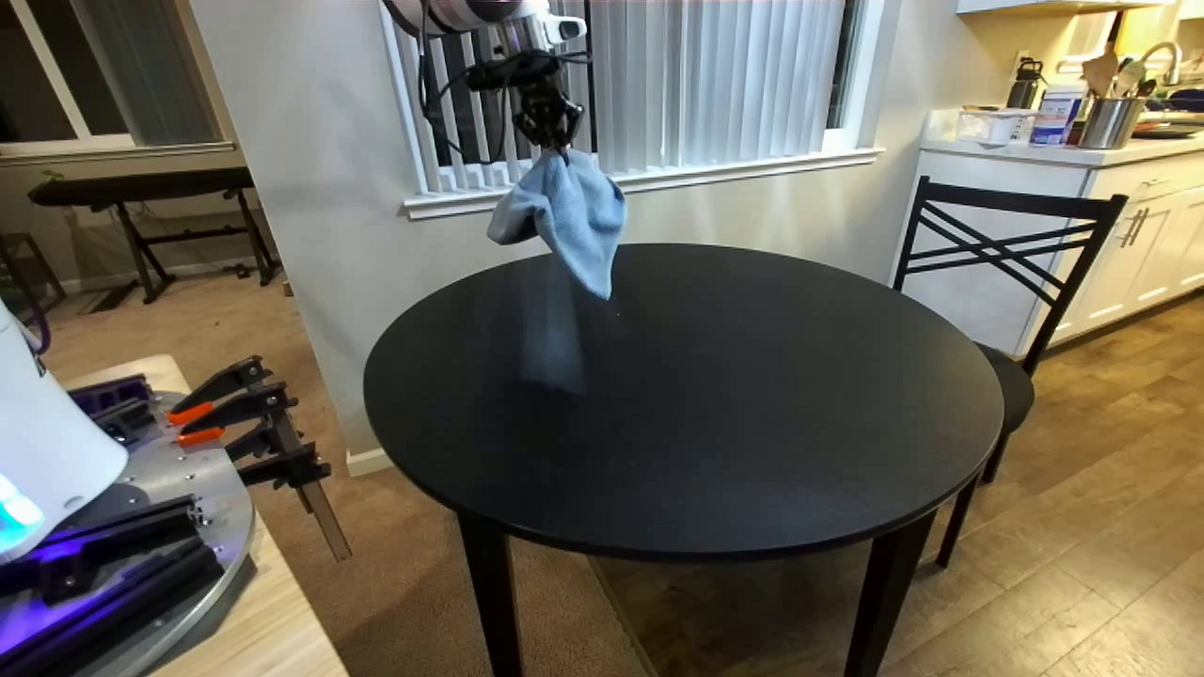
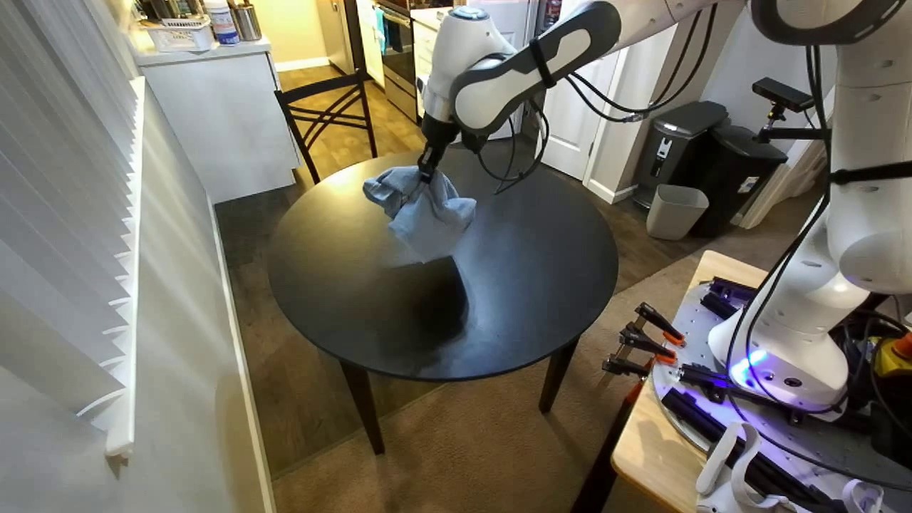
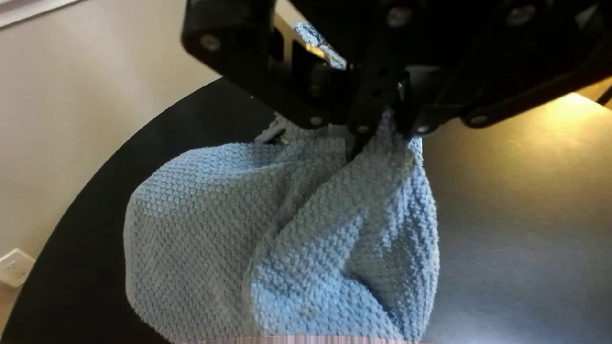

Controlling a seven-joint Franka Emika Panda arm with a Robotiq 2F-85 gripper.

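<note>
A light blue textured cloth point(image 1: 573, 214) hangs in loose folds from my gripper point(image 1: 555, 147), above the back left of the round black table. Its lowest corner appears clear of the tabletop, with a faint reflection beneath it. In the wrist view the gripper is shut on a bunched upper part of the cloth point(image 3: 338, 246), and the rest drapes below in two broad lobes. Exterior view 2 also shows the cloth point(image 2: 427, 218) dangling under the gripper point(image 2: 427, 175), over the table point(image 2: 530, 282).
Apart from the cloth overhead, the tabletop is bare. A black chair point(image 1: 1005, 265) stands at its right, the window sill point(image 1: 677, 181) and wall behind. Clamps point(image 1: 243, 412) jut from the robot's wooden stand point(image 1: 288, 609) at the left.
</note>
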